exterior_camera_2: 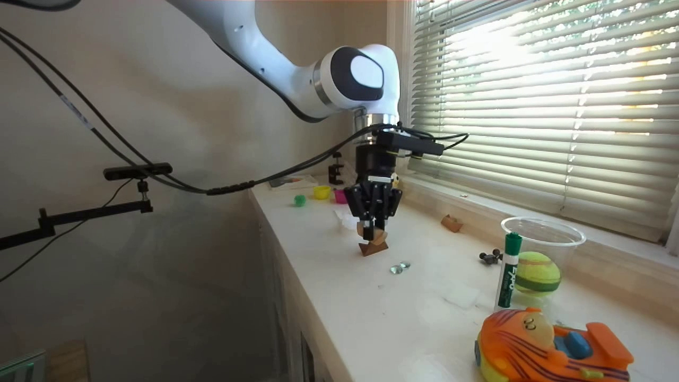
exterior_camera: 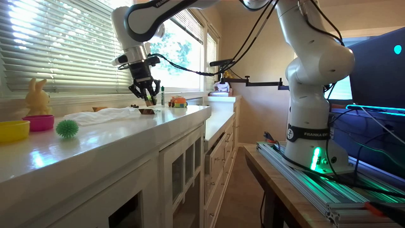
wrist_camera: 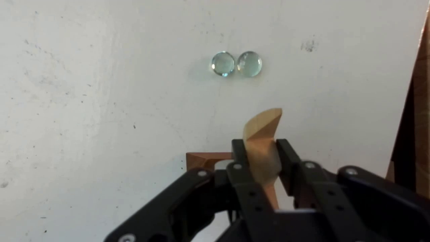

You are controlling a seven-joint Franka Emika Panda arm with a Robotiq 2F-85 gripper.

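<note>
A pale wooden piece (wrist_camera: 264, 155) with an angled, curved end is pinched between the black fingers of my gripper, which is shut on it. Below it on the white counter lies a darker brown wooden block (exterior_camera_2: 373, 248), partly hidden by the fingers in the wrist view. The held piece is just above this block in exterior view 2; whether they touch I cannot tell. In exterior view 1 my gripper (exterior_camera: 149, 99) hangs over the counter, tilted a little.
Two clear glass beads (wrist_camera: 235, 64) lie near the block. Another wooden block (exterior_camera_2: 452, 223) rests by the window sill. A marker (exterior_camera_2: 508, 270), a clear cup (exterior_camera_2: 552, 233) with a ball and an orange toy car (exterior_camera_2: 547, 350) stand at one end; a white cloth (exterior_camera: 96, 116) lies nearby.
</note>
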